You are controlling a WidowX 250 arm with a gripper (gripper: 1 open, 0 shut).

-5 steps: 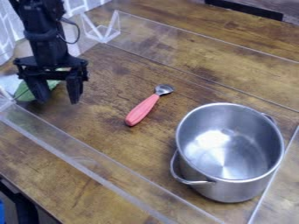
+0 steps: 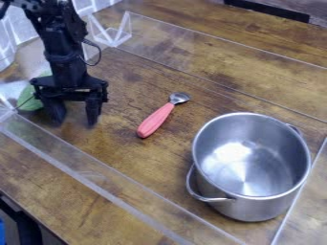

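My black gripper [image 2: 67, 101] is low at the left of the camera view, over a green object [image 2: 30, 100] that is largely hidden behind it; I cannot tell whether its fingers hold anything. A pink-handled utensil [image 2: 156, 119] with a metal head lies on the wooden table at the centre, to the right of the gripper and apart from it. A large steel pot [image 2: 250, 158] stands at the lower right.
Clear plastic walls [image 2: 115, 198] run along the left and front of the work area. The wooden table [image 2: 224, 67] is bare behind the pot and utensil.
The gripper has shifted slightly over the last second, staying over the green object at the left. The utensil and pot have not moved.
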